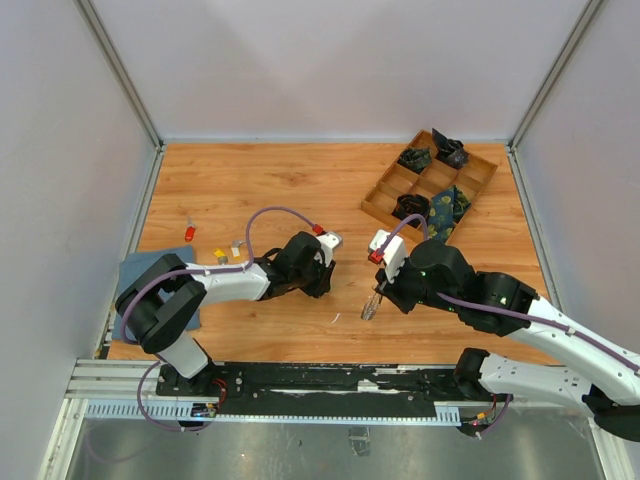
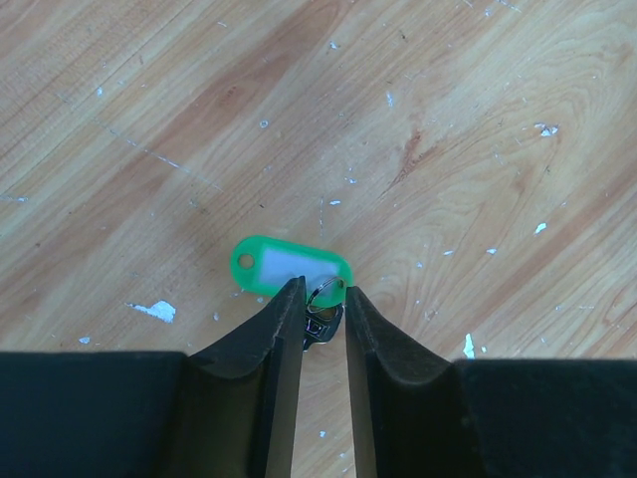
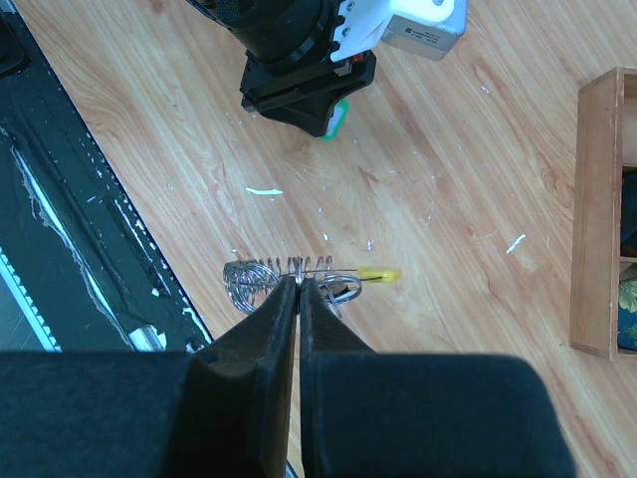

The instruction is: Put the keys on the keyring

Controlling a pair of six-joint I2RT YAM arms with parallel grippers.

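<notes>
In the left wrist view, a green key tag (image 2: 287, 263) with a pale label sits at the fingertips of my left gripper. Its small ring and a dark piece (image 2: 321, 325) show in the narrow gap between the parted fingers; whether they touch it is unclear. My right gripper is shut on a silver wire coil keyring (image 3: 251, 283), which sticks out to both sides of the tips. A yellow piece (image 3: 380, 274) sits at the coil's right end. From above, the coil (image 1: 371, 306) shows below the right gripper.
At the back right stands a divided wooden box (image 1: 384, 193) with dark bundles in it. A red item (image 1: 190, 232) and small yellow pieces (image 1: 220, 256) lie at the left, near a blue-grey cloth (image 1: 133, 268). The back middle of the table is clear.
</notes>
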